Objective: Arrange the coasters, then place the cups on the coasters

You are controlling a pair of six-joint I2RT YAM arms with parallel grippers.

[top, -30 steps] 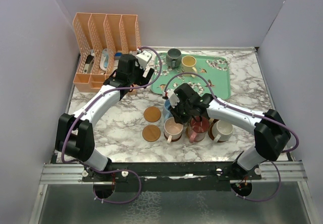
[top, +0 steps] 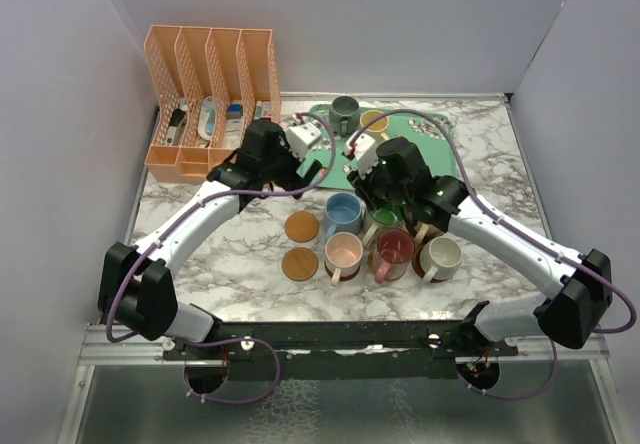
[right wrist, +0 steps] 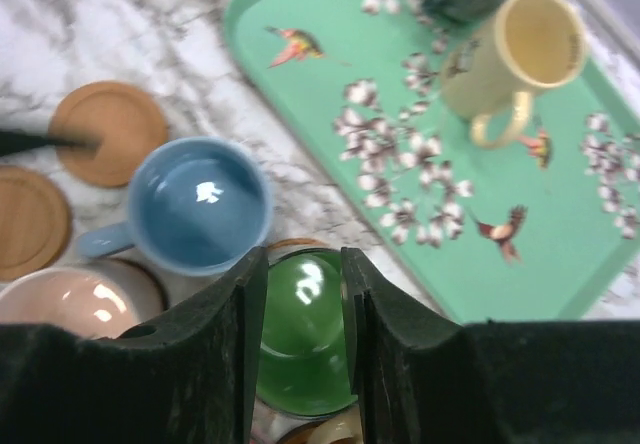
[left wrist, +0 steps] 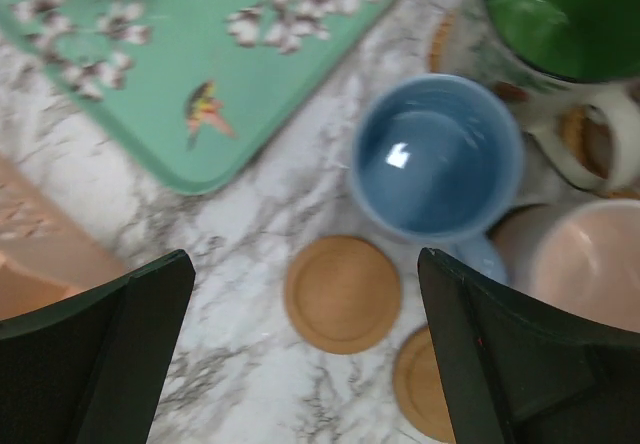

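Note:
My left gripper (top: 305, 174) stands open above the marble near the tray's left corner; in its wrist view the blue cup (left wrist: 435, 149) and a bare cork coaster (left wrist: 340, 294) lie below it. My right gripper hangs over a green-lined cup (right wrist: 300, 374), its fingers a little apart; whether anything is between them is unclear. Another bare coaster (top: 300, 264) lies below the first. A pink cup (top: 343, 252), a red cup (top: 395, 249) and a white cup (top: 440, 259) stand at the front.
An orange compartment organizer (top: 165, 64) stands back left. The green tray (top: 425, 144) holds a grey mug (top: 343, 114) and a yellow mug (right wrist: 500, 64). The front left of the marble is clear.
My right gripper has moved up and right, from over the pink and blue cups to the green cup. The left gripper has moved slightly toward the front and right.

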